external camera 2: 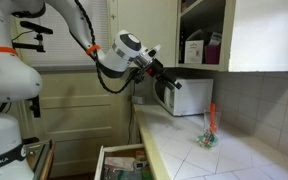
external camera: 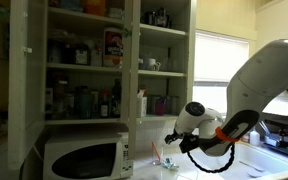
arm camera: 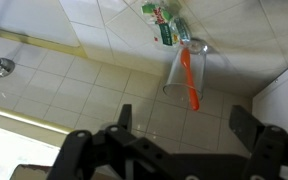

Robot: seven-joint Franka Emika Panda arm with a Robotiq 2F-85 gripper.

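Note:
My gripper is open, its two dark fingers wide apart at the bottom of the wrist view, with nothing between them. Below it on the tiled counter stands a clear cup (arm camera: 174,95) holding an orange-red utensil (arm camera: 192,80). Beside the cup lies a green and white packet (arm camera: 165,24). In exterior view 2 the gripper (external camera 2: 169,68) hangs above the counter, apart from the cup and its orange utensil (external camera 2: 213,116); the green packet (external camera 2: 206,140) rests at the cup's foot.
A white microwave (external camera: 87,156) stands at the counter's end, under open shelves (external camera: 87,70) full of jars and boxes. An open drawer (external camera 2: 122,160) juts out below the counter (external camera 2: 184,150). Much of the counter is bare.

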